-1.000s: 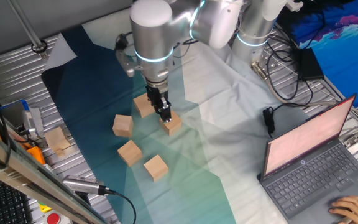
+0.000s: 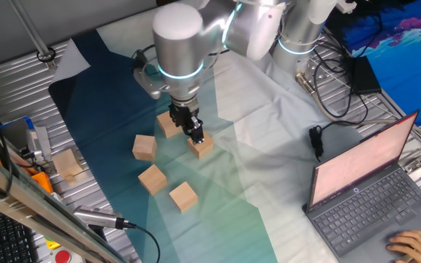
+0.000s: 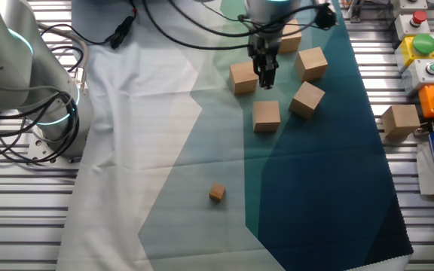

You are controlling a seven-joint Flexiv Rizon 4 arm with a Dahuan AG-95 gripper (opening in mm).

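Several plain wooden blocks lie in a loose ring on the cloth: in exterior view 1, a right block [image 2: 202,148], a back block [image 2: 169,125], a left block [image 2: 144,148], a front-left block [image 2: 153,180] and a front block [image 2: 183,197]. My black gripper [image 2: 195,137] points down and overlaps the right block there. From the opposite side, the gripper [image 3: 265,81] appears among the blocks, beside one block [image 3: 242,78] and above another [image 3: 266,117]. Its fingers look close together, but their opening is unclear. No block is visibly held. Contact cannot be judged.
A much smaller wooden cube [image 3: 217,192] sits alone on open cloth. Another block [image 3: 400,122] rests on the metal slats outside the cloth. A laptop [image 2: 371,193] with a person's hand [image 2: 412,247] occupies one side. Cables [image 3: 194,28] cross near the gripper.
The wrist has turned or tilted very slightly, its side attachment shifting left and down in exterior view 1. The blocks have not visibly moved.
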